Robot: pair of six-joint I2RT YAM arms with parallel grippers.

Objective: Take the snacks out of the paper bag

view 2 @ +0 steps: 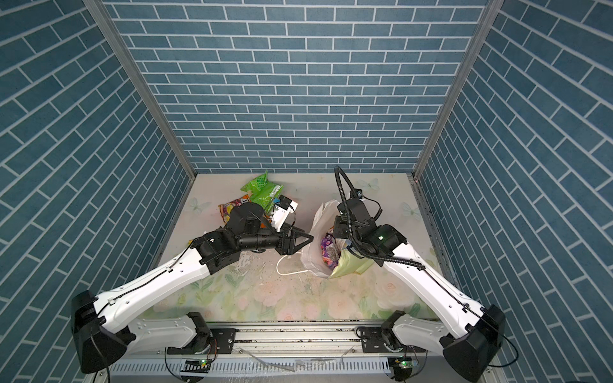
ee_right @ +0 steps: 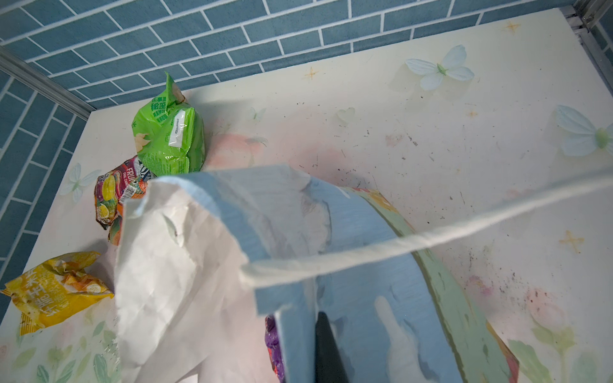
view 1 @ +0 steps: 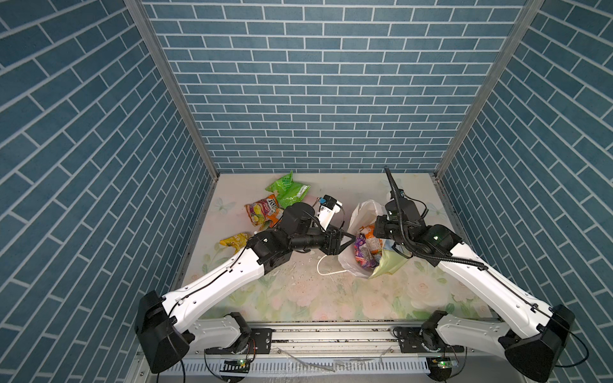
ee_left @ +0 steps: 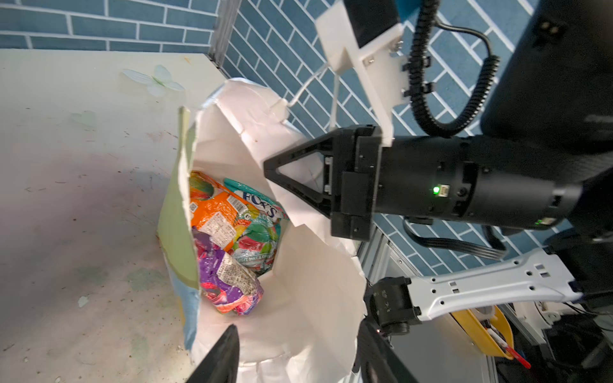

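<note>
The paper bag lies open at right of centre, with orange, purple and green snack packets inside, such as the purple packet. My left gripper is part open at the bag's mouth, its fingertips low in the left wrist view, nothing between them. My right gripper is shut at the bag's upper right rim; whether paper is pinched in its tips is hard to tell.
Green packets, a fruit-candy packet and a yellow packet lie at the left. The front of the table is clear. Tiled walls enclose three sides.
</note>
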